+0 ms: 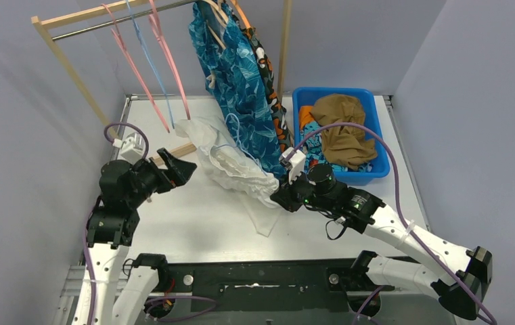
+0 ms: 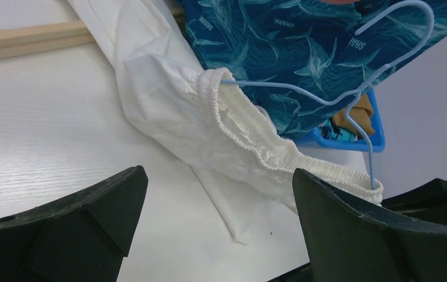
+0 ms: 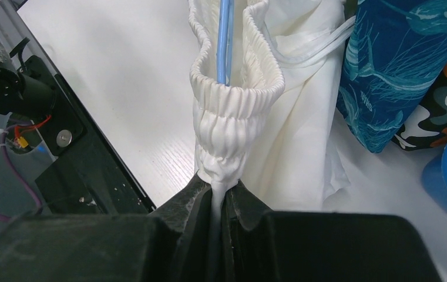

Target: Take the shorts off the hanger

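White shorts hang slack over the table, their gathered elastic waistband facing up. A light-blue hanger has its ends inside the waistband, its hook sticking out in front of the blue patterned garment. My right gripper is shut on the waistband at its right end, the cloth bunched between the fingers. Just above the bunched part, the hanger's blue bar reaches down inside the band. To the left of the shorts, my left gripper stands open and empty, apart from the cloth.
Blue shark-print shorts and a dark camouflage garment hang from the rack right behind. Empty pink hangers and another blue one hang at left. A blue bin of clothes stands back right. The table front is clear.
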